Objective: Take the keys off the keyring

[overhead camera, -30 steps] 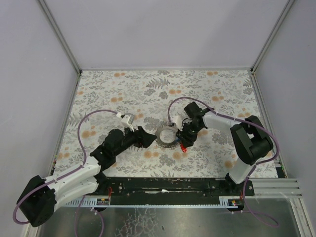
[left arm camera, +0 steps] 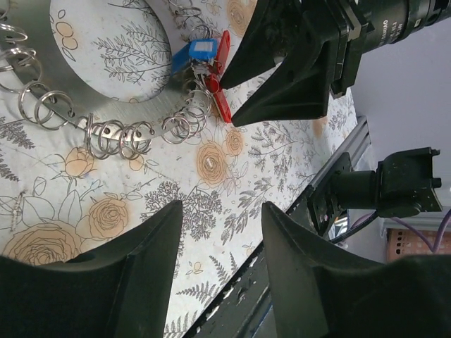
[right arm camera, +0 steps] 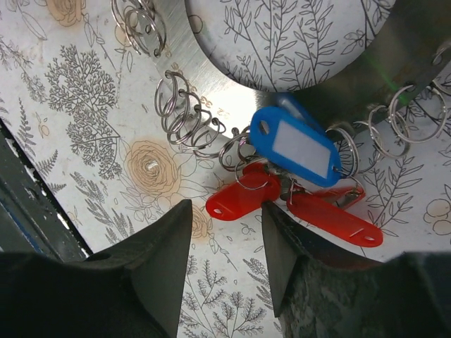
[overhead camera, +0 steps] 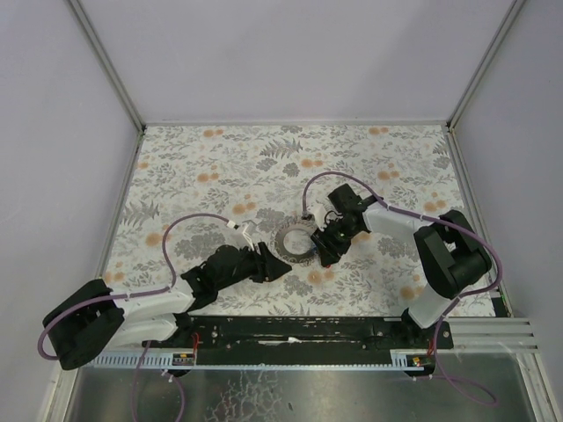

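Note:
The keyring is a flat metal ring (left arm camera: 134,109) lying on the patterned cloth, with several small wire loops around its edge. Red tags (right arm camera: 243,197) and a blue tag (right arm camera: 296,148) cluster at its near right side in the right wrist view; bare key blades do not show clearly. My right gripper is part open over the red tags, one tag's end lying under the gap between its fingertips. My left gripper (overhead camera: 280,265) hovers just left of and nearer the front than the ring, part open, nothing between its fingers.
Patterned cloth (overhead camera: 220,167) covers the table, clear beyond the ring. Along the front edge runs a dark rail (overhead camera: 295,327). The two grippers stand close together, my right fingers (left arm camera: 282,102) showing in the left wrist view.
My left arm has come lower and nearer the front, its gripper shifting slightly right. My right gripper has moved slightly left, toward the front and over the red tags.

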